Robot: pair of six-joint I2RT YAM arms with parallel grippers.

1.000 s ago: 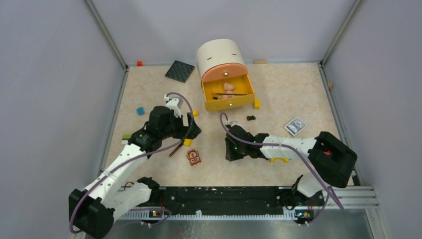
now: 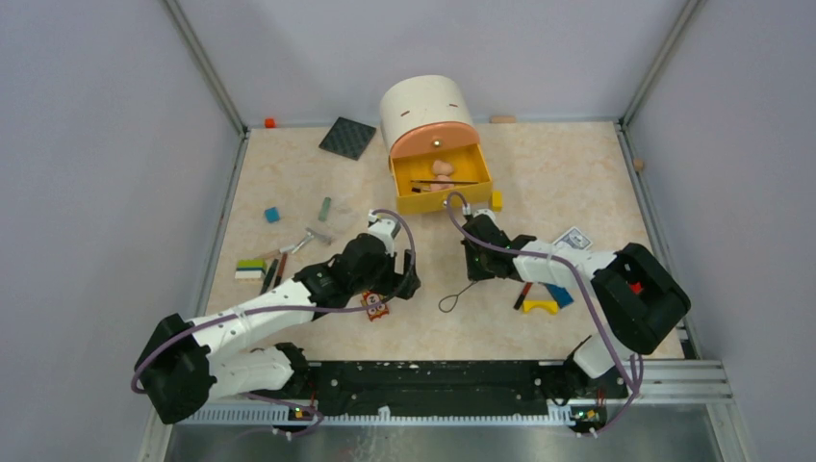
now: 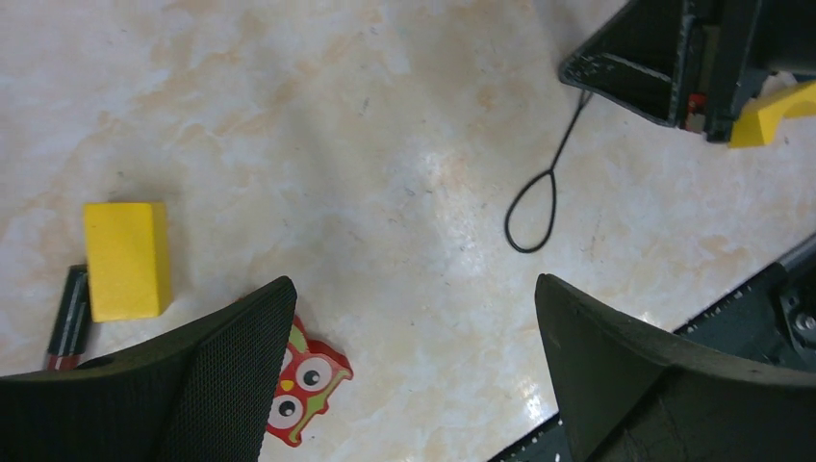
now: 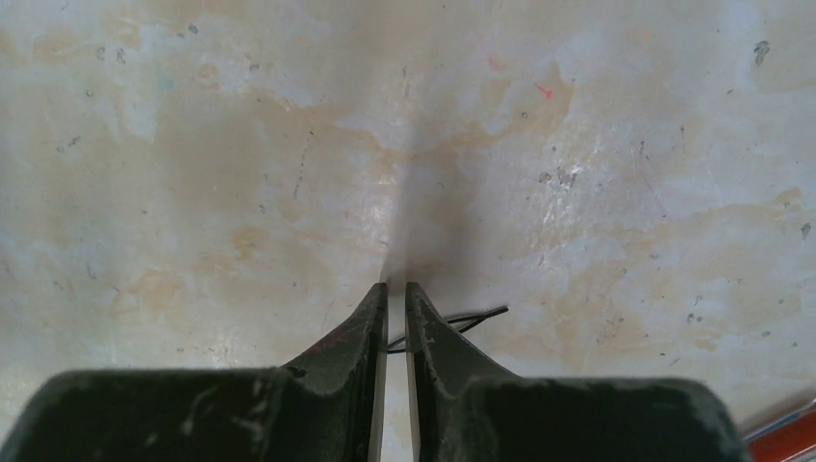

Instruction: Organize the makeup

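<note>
A white toy box (image 2: 427,104) with a peach front has its yellow drawer (image 2: 445,202) pulled out. Inside the drawer lie a peach doll-like item (image 2: 443,167) and a dark brush (image 2: 462,183). My right gripper is shut at the table surface on the thin black looped cord (image 4: 481,316). The cord's loop (image 3: 531,214) lies out on the table beside that gripper. My left gripper is over the table left of the cord, open and empty. Near it are a red owl piece (image 3: 310,381) and a yellow block (image 3: 128,260).
A blue block (image 2: 272,215), a green-and-white sponge-like block (image 2: 249,269) and several stick-like items sit at left. A dark flat pad (image 2: 347,139) is at the back. At right lie a card (image 2: 574,238) and a yellow curved piece (image 2: 540,306). Table between drawer and arms is mostly clear.
My left gripper has moved right and slightly toward the front, now over the owl piece. My right gripper went back and right, uncovering the cord's loop. The loop has stayed put.
</note>
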